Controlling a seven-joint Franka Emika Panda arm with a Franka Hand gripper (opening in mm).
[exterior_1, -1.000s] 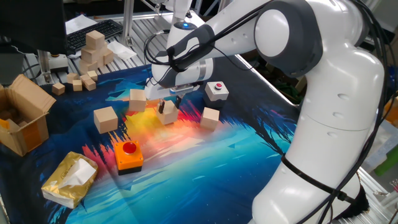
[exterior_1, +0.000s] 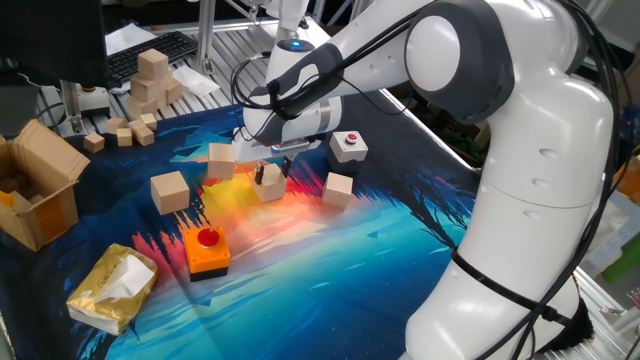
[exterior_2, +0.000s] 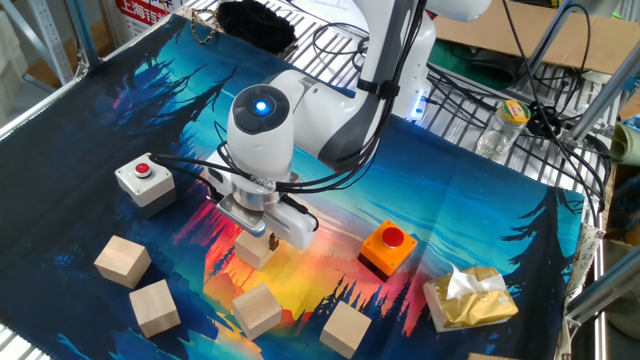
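Several plain wooden cubes rest on the colourful mat. My gripper (exterior_1: 273, 170) is low over the middle cube (exterior_1: 268, 188), its dark fingers (exterior_1: 259, 174) spread apart at either side of the cube's upper part. Whether the pads touch the wood cannot be seen. In the second exterior view the hand covers part of that same cube (exterior_2: 252, 252), and only one fingertip shows clearly. Around it stand other cubes: one behind (exterior_1: 221, 161), one to the left (exterior_1: 170, 193) and one to the right (exterior_1: 337, 190).
An orange box with a red button (exterior_1: 207, 252) and a gold tissue pack (exterior_1: 113, 288) lie front left. A white button box (exterior_1: 348, 148) stands right of the hand. At far left are an open carton (exterior_1: 40, 190) and stacked cubes (exterior_1: 152, 90). The mat's front right is clear.
My gripper has come down slightly, bringing its fingers lower around the middle cube. The cube and the other objects have stayed in place.
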